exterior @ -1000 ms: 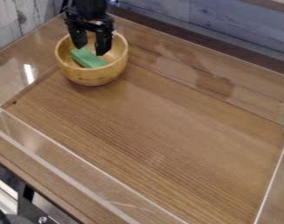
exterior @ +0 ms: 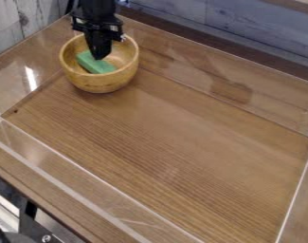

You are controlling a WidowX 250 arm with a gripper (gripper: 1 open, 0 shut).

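A wooden bowl (exterior: 100,83) sits at the upper left of the table, with a green block (exterior: 93,61) lying inside it. My black gripper (exterior: 100,47) reaches down from the top of the view over the back part of the bowl, just above and behind the green block. It is shut, and nothing shows between its fingers, though its tips are small and dark here.
The table is bare across the middle, right and front. A grey-blue wall (exterior: 232,24) runs along the back, and dark cables (exterior: 24,233) show beyond the table's lower left edge.
Over the last second the gripper's dark fingers have come together and shifted over the bowl's back part. The bowl and green block look nearly unchanged.
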